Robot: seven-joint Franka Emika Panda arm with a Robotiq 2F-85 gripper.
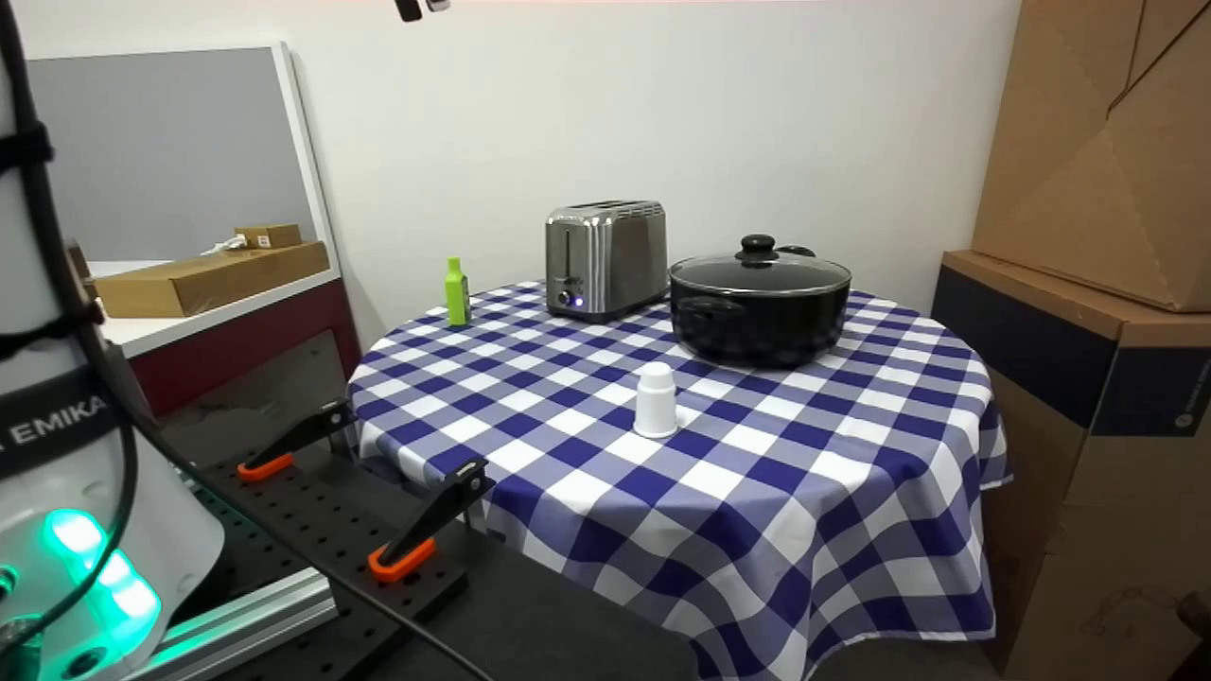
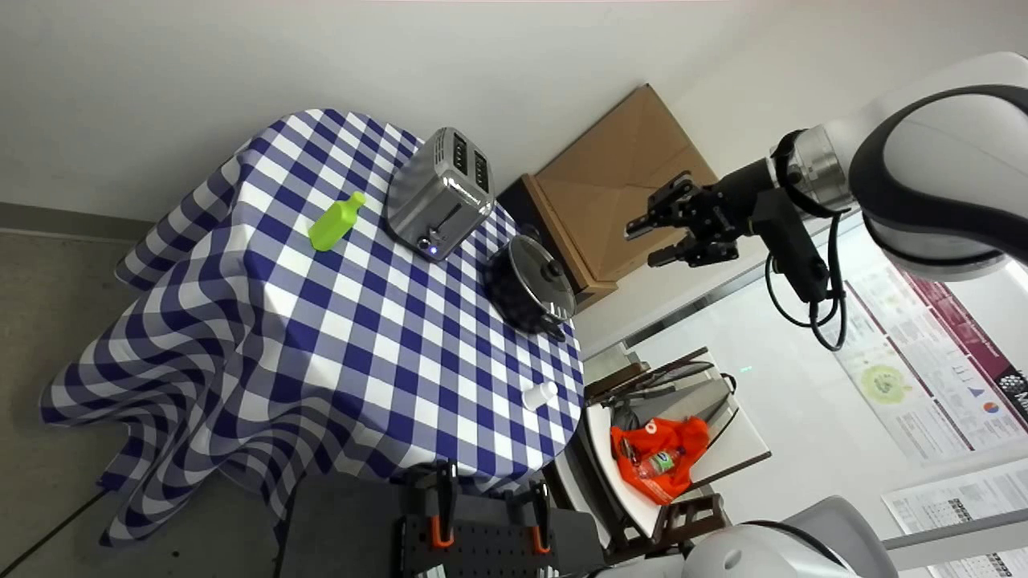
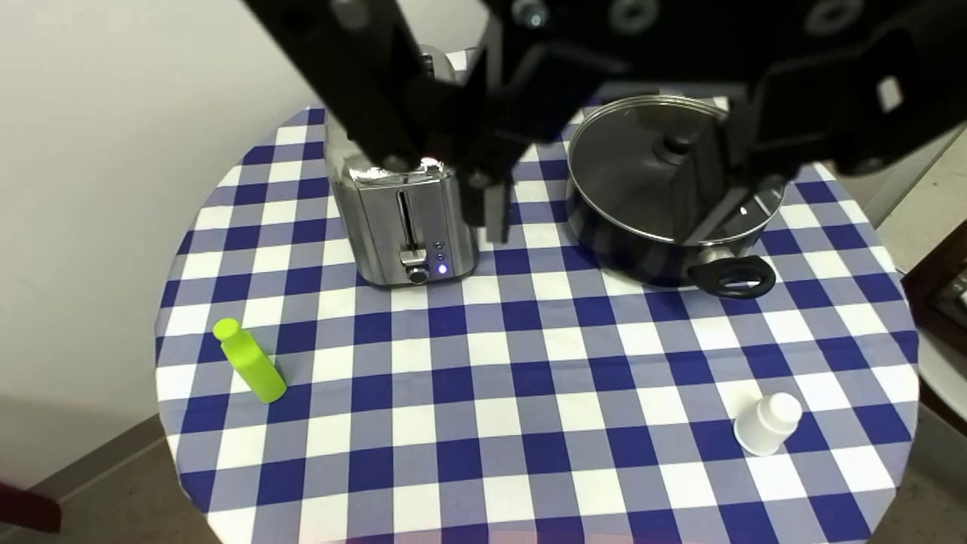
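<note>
High above the table, my gripper [image 2: 645, 245] hangs open, its two fingers apart and empty. The wrist view looks past the gripper down onto the table; its dark fingers cover part of the toaster and the pot. A silver toaster [image 1: 607, 261] with a lit blue light stands at the back. To its right is a black pot [image 1: 758, 312] with its glass lid on. A bright green bottle [image 3: 251, 363] stands upright at the left. Near the right front are white cups [image 3: 767, 423], which look stacked upside down.
A blue-and-white checked cloth [image 1: 545, 454] covers the round table, whose middle is clear. Two black clamps with orange pads [image 1: 403, 560] sit by the robot's base. Cardboard boxes [image 1: 1090, 159] rise beyond the pot, and a wall closes the back.
</note>
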